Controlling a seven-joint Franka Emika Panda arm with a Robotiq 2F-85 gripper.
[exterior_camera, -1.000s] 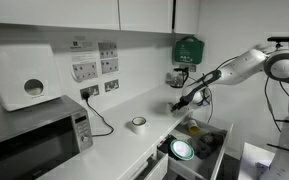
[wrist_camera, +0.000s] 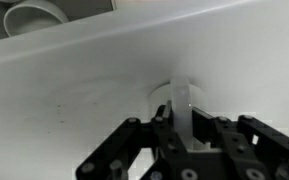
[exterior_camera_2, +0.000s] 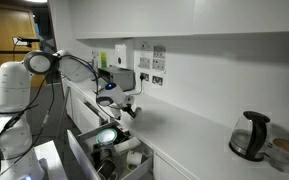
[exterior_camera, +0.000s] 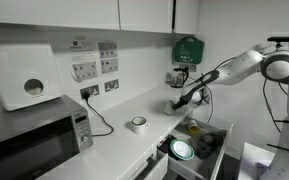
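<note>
At the far end of the white counter, the arm reaches in and my gripper [exterior_camera: 175, 105] is down by a small pale cup [exterior_camera: 169, 108]. In the wrist view a round white cup [wrist_camera: 158, 101] lies right under my gripper, partly covered by it. A pale upright strip, perhaps the cup's handle or a finger, crosses the cup's middle. The dark finger mounts hide the lower part of the cup. How far apart the fingertips stand, and whether they touch the cup, does not show clearly.
Another white cup [exterior_camera: 138, 126] stands nearer on the counter. Below the counter edge an open drawer [exterior_camera_2: 90, 158] holds a plate [exterior_camera_2: 107, 136], cups and other dishes. A microwave [exterior_camera: 36, 137] and a glass kettle [exterior_camera_2: 249, 135] stand farther along. Much of the counter is clear.
</note>
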